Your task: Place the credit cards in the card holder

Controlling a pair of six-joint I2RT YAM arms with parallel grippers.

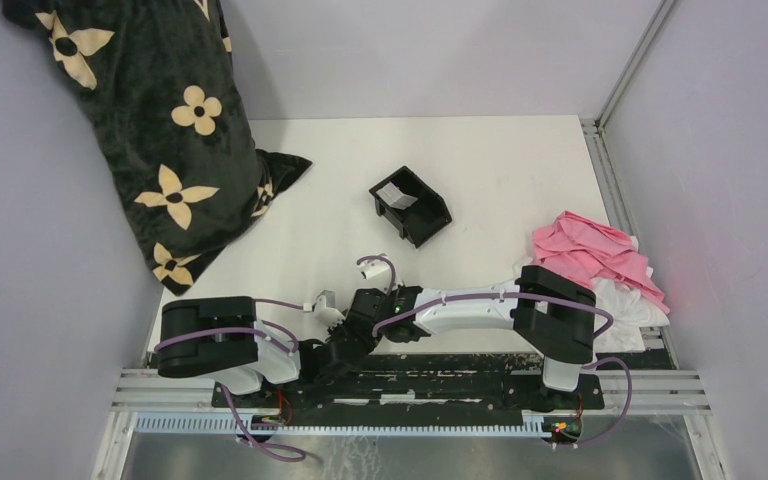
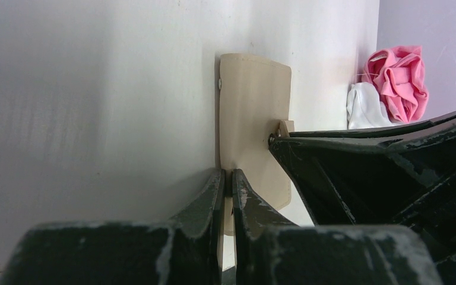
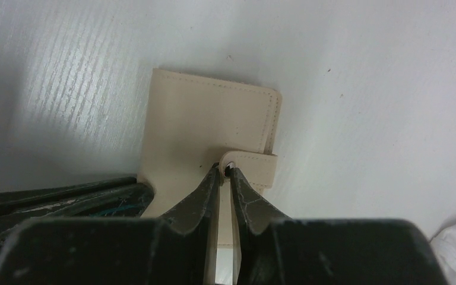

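A beige card holder (image 2: pixel 252 98) (image 3: pixel 199 116) lies flat on the white table near the front, mostly hidden under both arms in the top view. My left gripper has its fingertips close together on the holder's edge; whether they pinch it is hard to tell. My right gripper has its fingertips at the small clasp flap (image 3: pixel 252 169) on the holder, narrowly apart. No separate credit card can be made out; a small black box (image 1: pixel 425 215) with pale items inside stands further back.
A dark patterned cushion (image 1: pixel 130 140) fills the back left. Pink and white cloths (image 1: pixel 590 250) lie at the right. The table (image 1: pixel 500 170) around the box is clear. The two arms crowd the front middle, touching or nearly so.
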